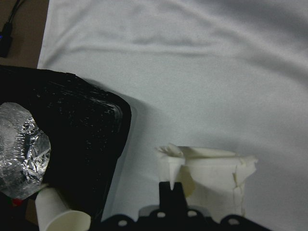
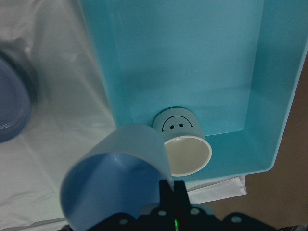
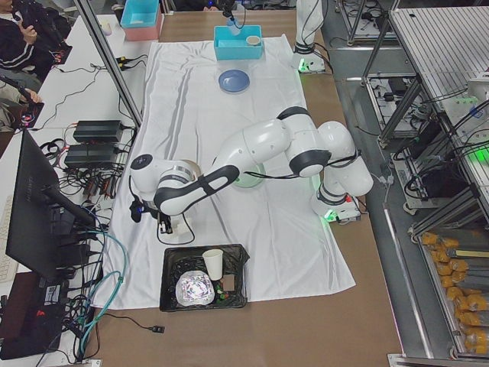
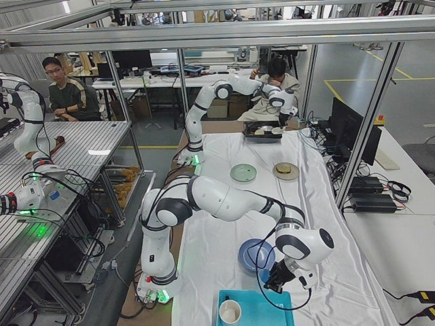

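My left gripper is shut on a crumpled cream paper piece [image 1: 211,178], held over the white cloth beside a black bin [image 1: 82,139] with crumpled foil [image 1: 19,149] and a white cup [image 1: 57,216]. My right gripper is shut on a blue cup [image 2: 110,183], lifted above the near part of a teal bin [image 2: 192,57], in which a smiley white mug [image 2: 178,120] lies.
A blue plate [image 3: 234,81] lies near the teal bin. A green plate [image 4: 242,172] and a tan plate [image 4: 287,175] are farther along the cloth, partly under an arm in the left camera view.
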